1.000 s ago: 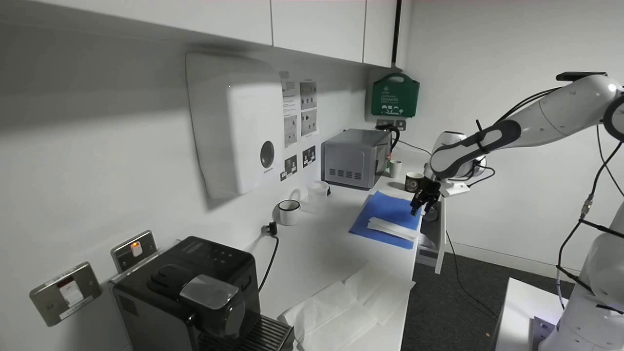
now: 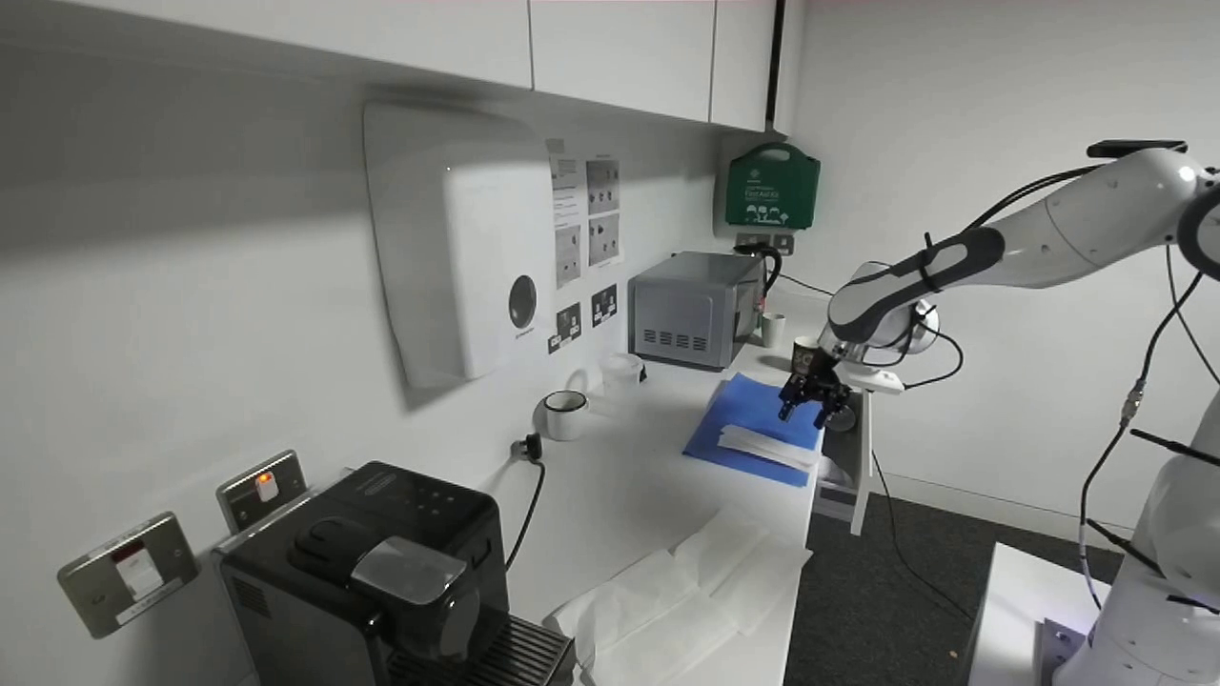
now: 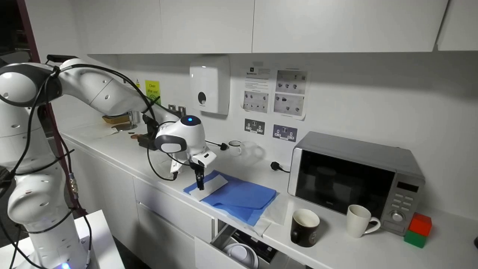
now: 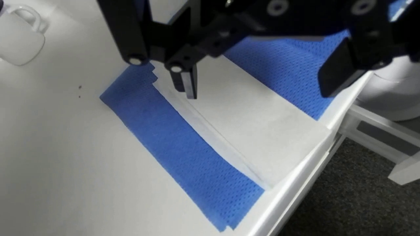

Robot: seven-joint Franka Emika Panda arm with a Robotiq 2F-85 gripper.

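A blue cloth (image 3: 245,193) lies flat on the counter at its front edge, with a folded white paper strip (image 4: 252,126) across it. Over these two stands my gripper, open, its fingers (image 4: 189,83) wide apart and nothing held between them. In exterior view 1 the gripper (image 2: 803,413) points down just above the cloth (image 2: 752,410), near the strip (image 2: 766,447). Whether a fingertip touches the paper cannot be made out. The gripper's dark body hides part of the cloth in the wrist view.
Below the counter edge a drawer (image 3: 210,254) is pulled out, with dishes inside. A black mug (image 3: 304,233), a white mug (image 3: 358,224), a microwave (image 3: 345,179) and red and green blocks (image 3: 418,231) stand on the right. White paper sheets (image 2: 686,606) lie near the coffee machine (image 2: 377,560).
In exterior view 1 my gripper has shifted left, inward from the counter's front edge and further over the cloth. Cloth, strip and drawer look the same.
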